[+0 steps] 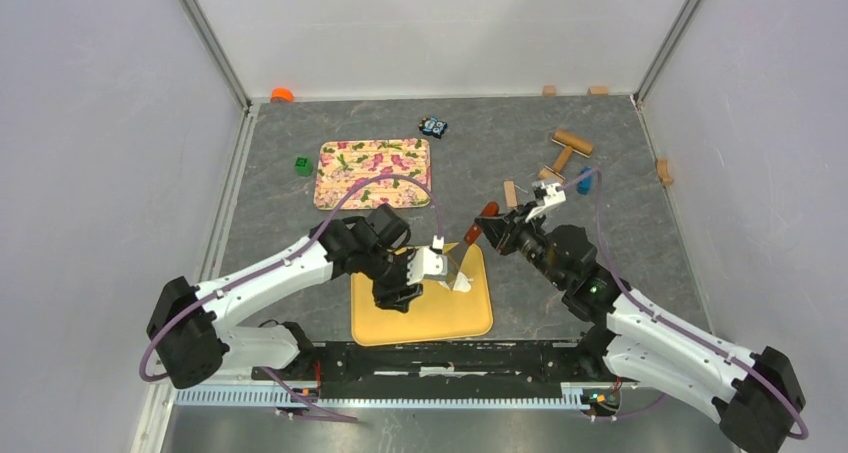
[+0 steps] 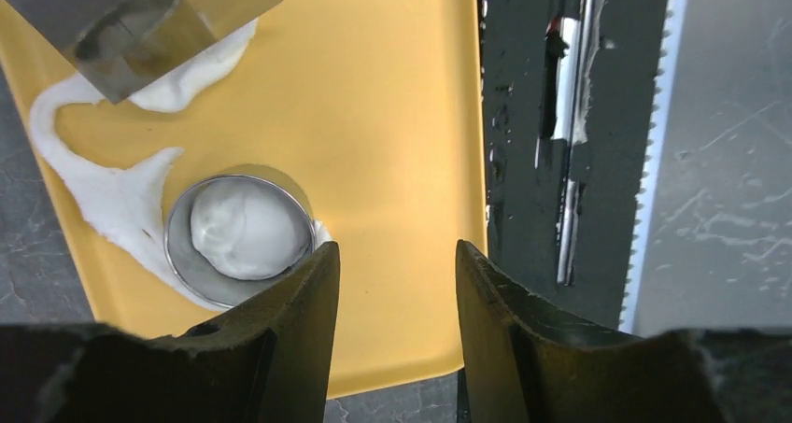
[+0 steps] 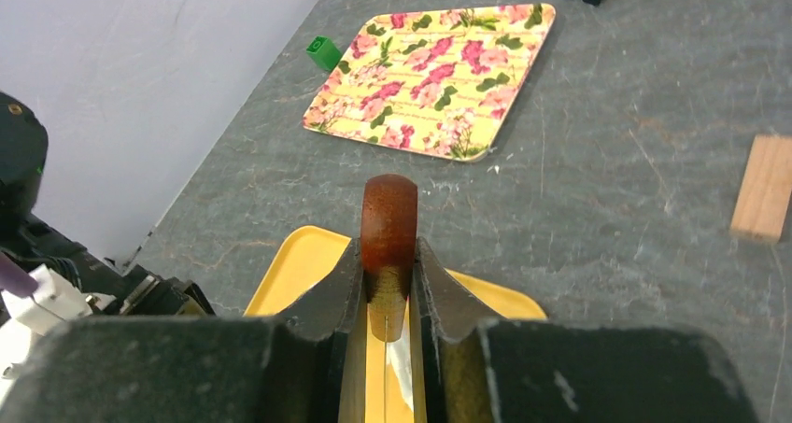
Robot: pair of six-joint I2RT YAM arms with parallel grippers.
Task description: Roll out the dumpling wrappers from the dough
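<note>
The yellow tray (image 2: 392,115) holds white dough scraps (image 2: 126,194) and a metal ring cutter (image 2: 308,213) around a round piece of dough (image 2: 238,227). My left gripper is over the tray, open and empty, beside the cutter. A metal blade (image 2: 65,12) hangs at the top left of the left wrist view. My right gripper is shut on the wooden handle (image 3: 388,218) of this scraper, above the tray's right part.
A floral board (image 1: 372,173) lies behind, with a green block (image 1: 303,166) and a dark object (image 1: 433,127). Wooden rollers and blocks (image 1: 572,143) lie at the back right. Grey table is clear right of the tray.
</note>
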